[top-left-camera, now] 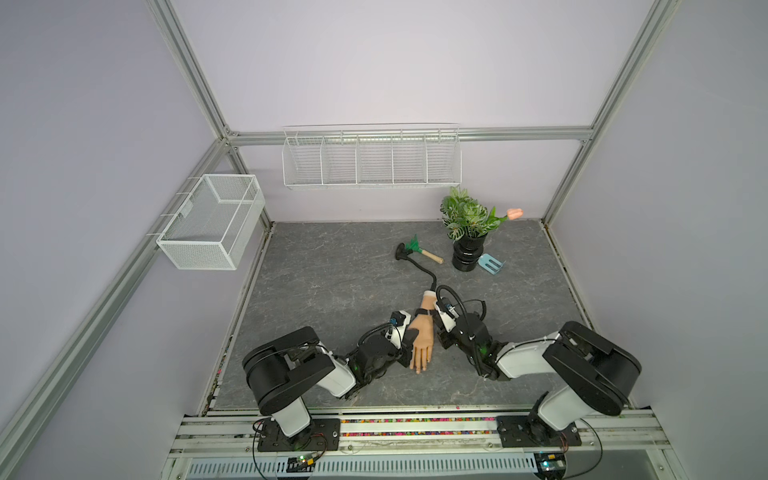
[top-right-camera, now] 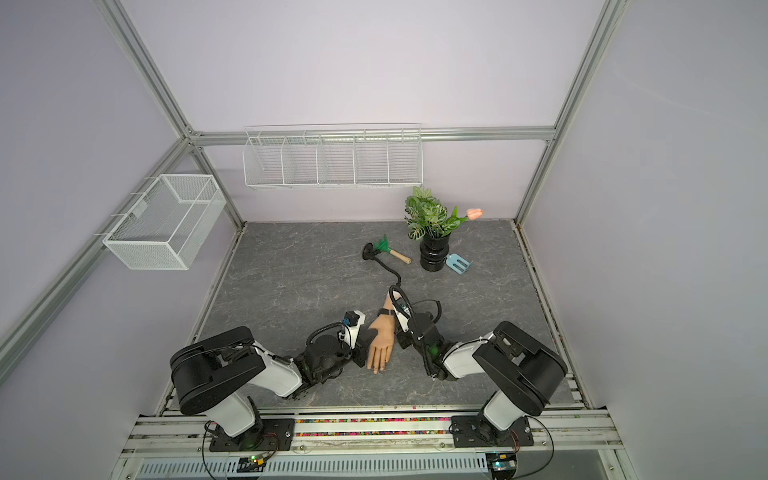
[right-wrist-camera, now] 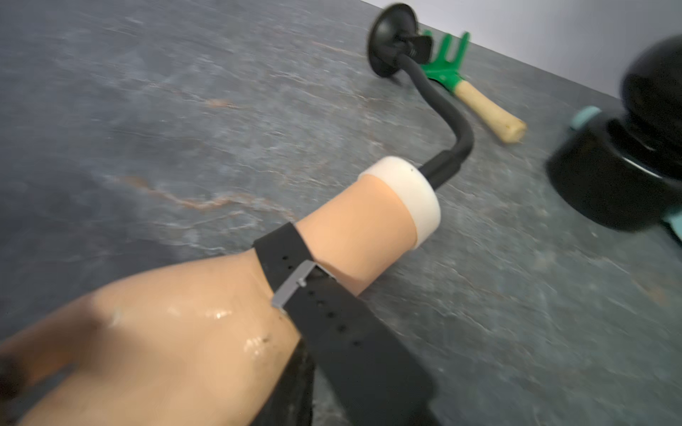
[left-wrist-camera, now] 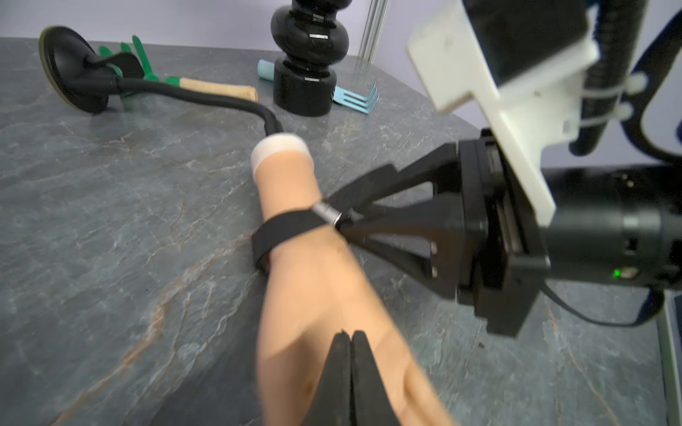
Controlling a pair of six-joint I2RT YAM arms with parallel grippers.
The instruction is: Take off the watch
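Observation:
A fake hand (left-wrist-camera: pixel 312 277) lies on the table with a black watch strap (left-wrist-camera: pixel 284 230) round its wrist. The silver buckle (right-wrist-camera: pixel 295 284) faces up, with the strap's holed tail (right-wrist-camera: pixel 355 348) sticking out beyond it towards my right gripper. That gripper is at the wrist's right side, its fingers part open by the buckle and tail; a firm hold on the strap does not show. Over the back of the hand, my left gripper is shut, nothing showing between its fingertips. The watch face is hidden.
A black bent stalk (right-wrist-camera: pixel 444 113) with a suction cup (right-wrist-camera: pixel 394 39) runs from the wrist's end. Behind lie a green hand fork (right-wrist-camera: pixel 447 71), a black vase (top-left-camera: pixel 466 252) with plants, and a light-blue fork (top-left-camera: pixel 490 263). The table's left side is clear.

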